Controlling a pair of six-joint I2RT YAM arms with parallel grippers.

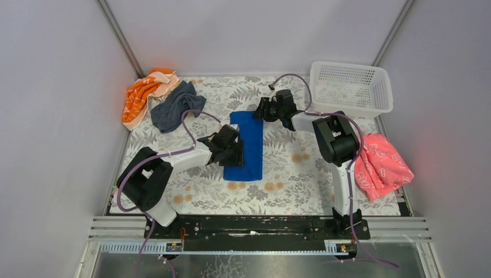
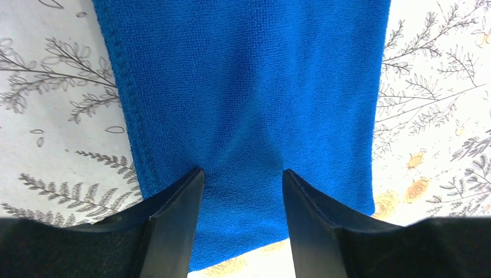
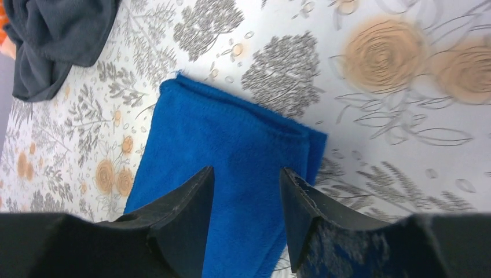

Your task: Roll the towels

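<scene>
A blue towel (image 1: 251, 150) lies folded flat in the middle of the table, a long rectangle with a layered edge. My left gripper (image 1: 236, 156) is low over its near-left part; in the left wrist view the fingertips (image 2: 292, 182) rest at the cloth with blue fabric showing between them, and whether they grip it is unclear. My right gripper (image 1: 260, 113) is at the towel's far right corner, open, its fingers (image 3: 298, 197) either side of blue cloth (image 3: 231, 162) just below.
An orange striped towel (image 1: 139, 98) and a dark grey towel (image 1: 173, 110) lie bunched at the back left. A white plastic basket (image 1: 351, 68) stands at the back right, with pink cloth (image 1: 379, 168) below it. The table's front left and front middle are mostly clear.
</scene>
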